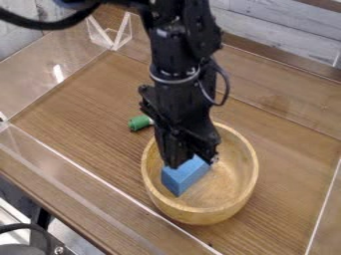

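Note:
The black gripper hangs over the left part of a light wooden bowl, above a blue block that lies in the bowl. Its fingertips are dark and partly hard to make out; whether anything is between them cannot be seen clearly, and the blue block shows below them.
A small green object lies on the wooden table left of the bowl. Dark cables are at the lower left edge. The table is clear to the right of the bowl.

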